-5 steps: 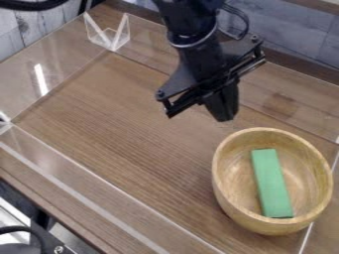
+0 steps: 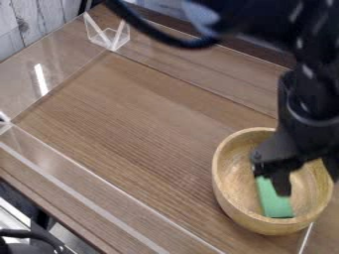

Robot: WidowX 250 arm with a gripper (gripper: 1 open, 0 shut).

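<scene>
A wooden bowl [image 2: 235,203] sits at the lower right of the table, with a green rectangular object [image 2: 273,199] lying inside it. The dark gripper [image 2: 277,163] hangs open over the bowl, blurred by motion. Its fingers cover part of the green object and the back of the bowl.
The wooden table [image 2: 113,124] is mostly clear in the middle and left. A clear acrylic object [image 2: 110,35] stands at the back left. A dark cable lies off the table's edge at the lower left.
The arm has moved right and down from the middle back of the table to over the bowl, now covering part of the green object.
</scene>
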